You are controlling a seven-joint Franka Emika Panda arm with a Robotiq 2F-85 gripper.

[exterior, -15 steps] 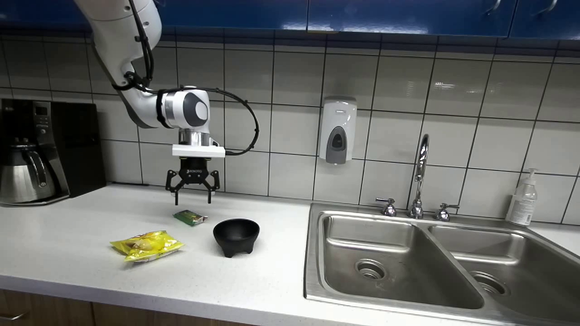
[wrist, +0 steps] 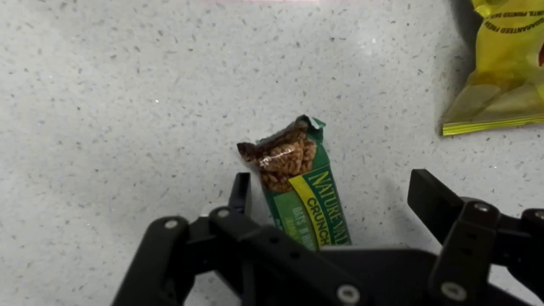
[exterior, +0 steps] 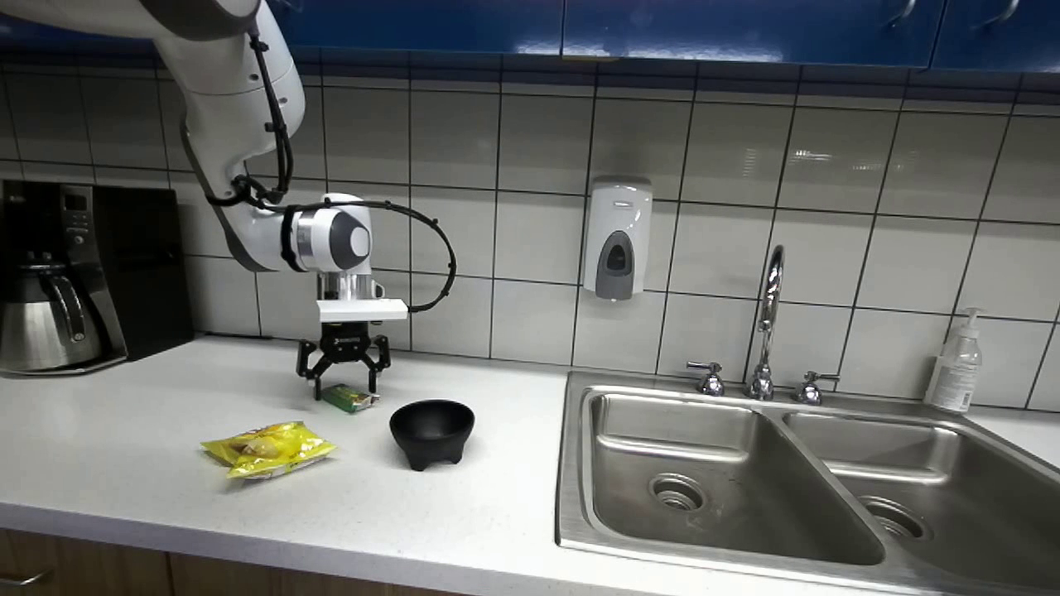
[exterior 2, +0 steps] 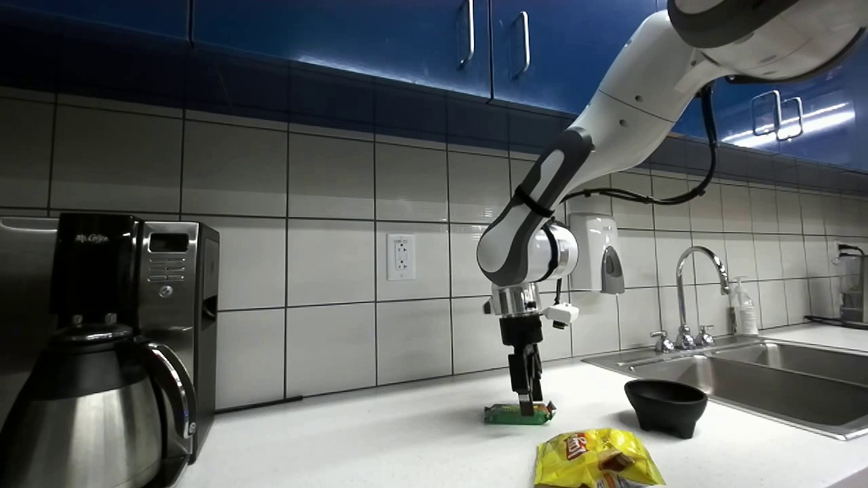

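Note:
A green granola bar (exterior: 348,398) in its wrapper lies flat on the counter toward the wall. Low over it my gripper (exterior: 345,386) points straight down, open, one finger on each side of the bar. In the wrist view the bar (wrist: 303,191) lies between the spread fingertips, nearer the left one; the gripper's body hides its lower end. Exterior view 2 has the fingers (exterior 2: 525,402) in front of the bar (exterior 2: 506,415). A yellow chip bag (exterior: 266,449) and a black footed bowl (exterior: 432,431) stand closer to the counter's front.
A coffee maker (exterior: 94,273) occupies the left end of the counter. To the right is a double steel sink (exterior: 574,477) with a faucet (exterior: 767,318). Bare counter surrounds the bar, with the tiled wall close behind.
My gripper has come down from above the bar to counter level, shifting slightly left, and stays open. The bar, bag and bowl look unmoved.

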